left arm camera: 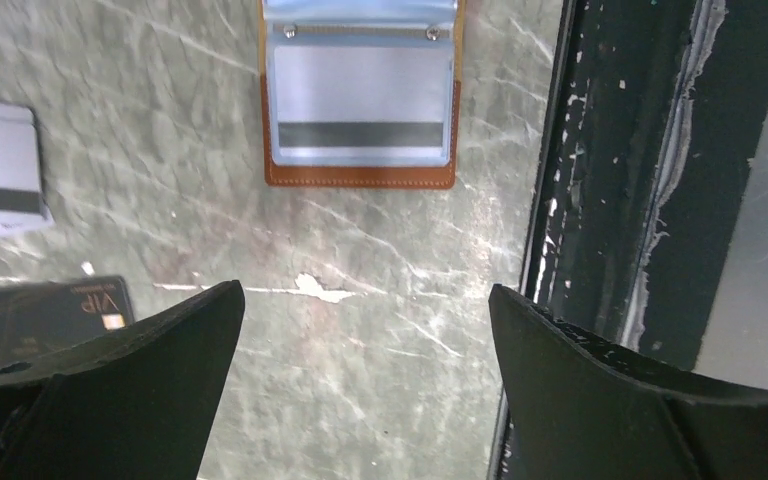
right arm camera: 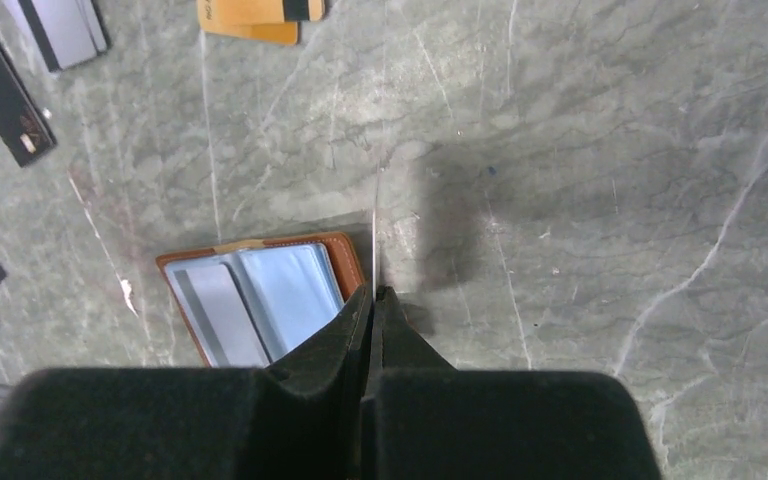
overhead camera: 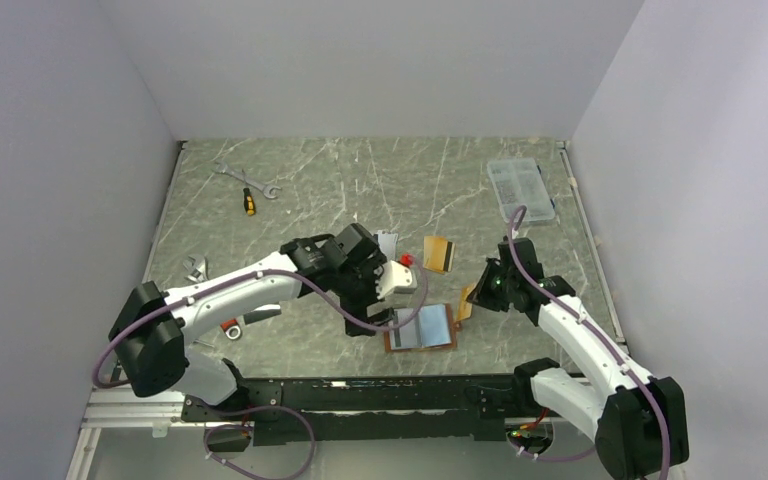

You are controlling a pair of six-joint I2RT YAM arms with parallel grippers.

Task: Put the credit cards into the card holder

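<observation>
The open card holder [overhead camera: 435, 328], brown with clear sleeves, lies near the table's front edge; a white card with a dark stripe shows in one sleeve [left arm camera: 360, 90]. My right gripper is shut on a gold card [overhead camera: 465, 302], held upright by the holder's right side and seen edge-on as a thin line [right arm camera: 375, 240] in the right wrist view. Open and empty, my left gripper hangs by the holder's left side. More gold cards [overhead camera: 438, 253] lie behind the holder. A white striped card [left arm camera: 0, 140] and a black card [left arm camera: 45, 315] lie apart from it.
A clear plastic box [overhead camera: 520, 188] sits at the back right. At the left are a wrench [overhead camera: 260, 187], a screwdriver [overhead camera: 249, 201] and a black-and-white item [overhead camera: 262, 312]. Bare marble lies right of the holder.
</observation>
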